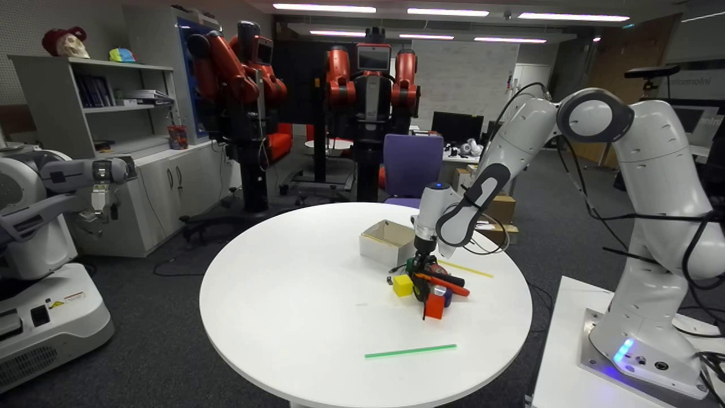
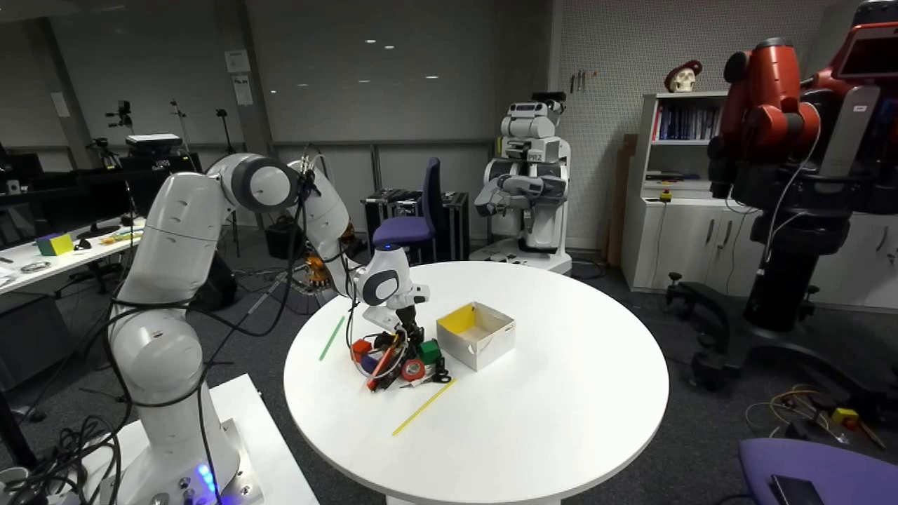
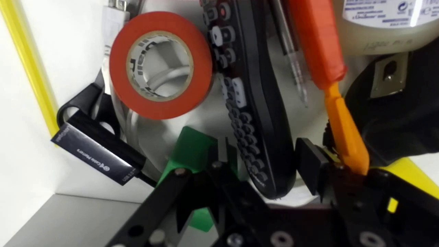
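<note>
My gripper points down into a pile of objects on the round white table (image 2: 581,379). In the wrist view its two dark fingers stand apart, on either side of the end of a black remote control (image 3: 269,119). The right finger (image 3: 311,166) is close to the remote's edge; whether it touches, I cannot tell. A green block (image 3: 190,150) lies by the left finger, partly hidden. The tip of an orange-handled tool (image 3: 319,41) is beside the right finger. A roll of red tape (image 3: 201,66) lies left of the remote.
An open white box (image 2: 488,346) stands beside the pile. Yellow block (image 1: 402,285), red block (image 1: 434,306), black scissors (image 3: 84,98), a cable adapter (image 3: 98,150) and a clear jar (image 3: 387,39) crowd round. Yellow (image 1: 469,269) and green (image 1: 411,351) sticks lie apart. Much of the table is clear.
</note>
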